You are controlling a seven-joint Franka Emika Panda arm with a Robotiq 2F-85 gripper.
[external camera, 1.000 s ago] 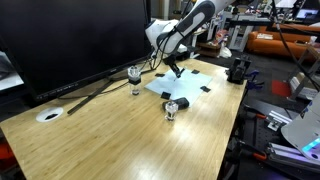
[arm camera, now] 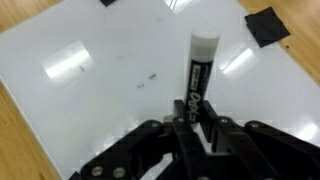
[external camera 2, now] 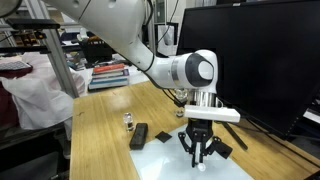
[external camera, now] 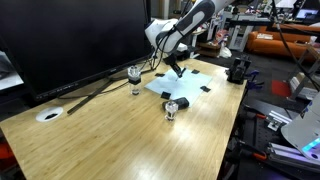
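Note:
A white marker with a black EXPO label (arm camera: 199,80) stands between the fingers of my gripper, which is shut on it. Below lies a white board (arm camera: 85,100), filling most of the wrist view. From exterior view 2, the gripper (external camera 2: 198,133) hangs low over the same board (external camera 2: 152,162), with the marker (external camera 2: 197,152) reaching down toward its surface. Whether the tip touches the board cannot be told. In exterior view 1 the arm (external camera: 166,38) reaches over the board (external camera: 203,88) at the far end of the table.
A dark eraser-like block (external camera: 177,103) lies at the board's near edge, beside a small clear bottle (external camera: 171,111). Another clear container (external camera: 134,80) stands near the large black screen (external camera: 70,45). Black squares (arm camera: 266,26) lie at the board's edges. The table's near left is clear.

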